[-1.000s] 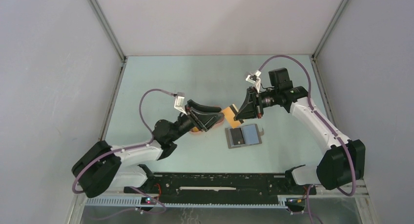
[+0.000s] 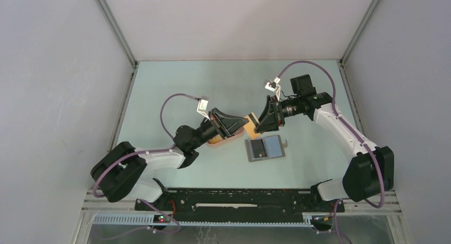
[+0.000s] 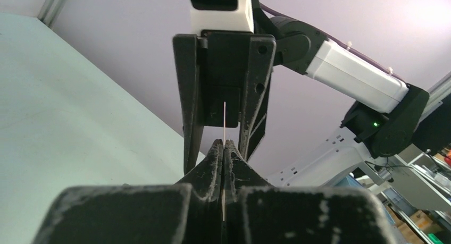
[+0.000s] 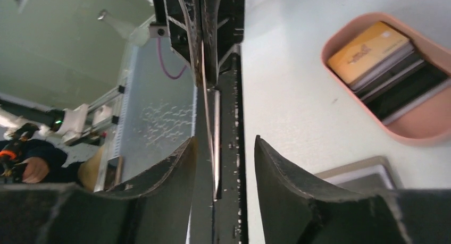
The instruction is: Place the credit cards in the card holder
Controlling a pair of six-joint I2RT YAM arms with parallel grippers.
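An orange card with a dark stripe is upright between the grippers at table centre, edge-on in both wrist views as a thin line. My left gripper is shut on the card. My right gripper stands open around the card's other side, its fingers apart from it. The card holder, grey with blue and black sections, lies open below the grippers. A pink bowl holds several stacked cards, orange on top, and is partly hidden by the left arm in the top view.
The back of the table is clear, as is the strip along its front edge. White walls enclose the table at the back and both sides.
My left gripper has moved right to the card and shut on it. The right gripper has opened slightly from around the card, with little other movement.
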